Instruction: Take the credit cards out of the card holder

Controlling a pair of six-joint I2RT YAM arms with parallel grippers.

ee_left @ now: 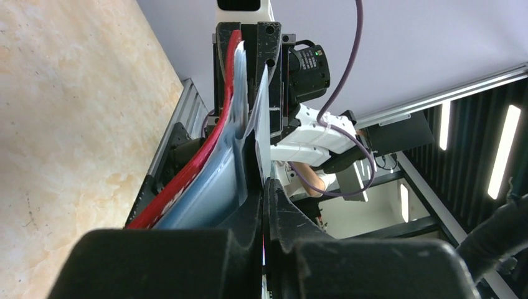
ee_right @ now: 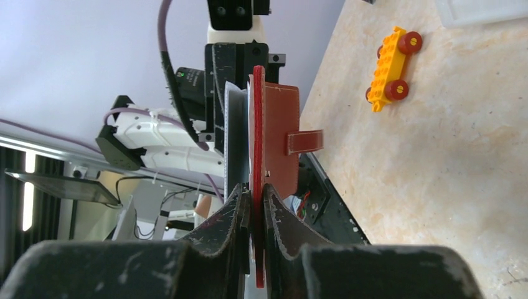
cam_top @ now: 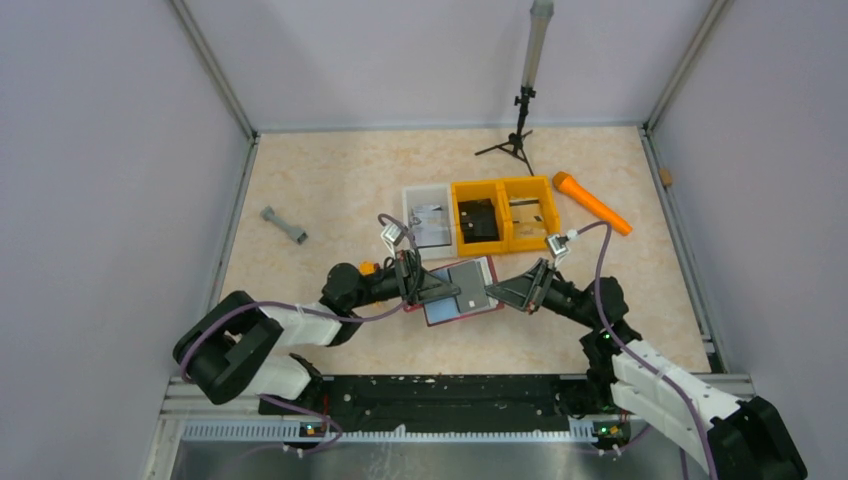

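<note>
The card holder [cam_top: 470,290], with a red-brown cover and pale blue and grey sleeves, is held up between my two grippers. My left gripper [cam_top: 450,290] is shut at the sleeves; in the left wrist view its fingertips [ee_left: 266,187] meet below a white sleeve [ee_left: 264,118], and what lies between them is hard to tell. My right gripper [cam_top: 492,290] is at the holder's right edge; in the right wrist view its fingers close around the red edge [ee_right: 258,156] of the cover [ee_right: 280,137]. Whether cards are inside cannot be seen.
White [cam_top: 430,190] and yellow [cam_top: 480,186] bins stand behind the holder. An orange microphone [cam_top: 595,205] lies at the right, a grey tool [cam_top: 284,225] at the left, a yellow toy car [ee_right: 389,62] near my left arm. A black stand [cam_top: 517,140] stands at the back.
</note>
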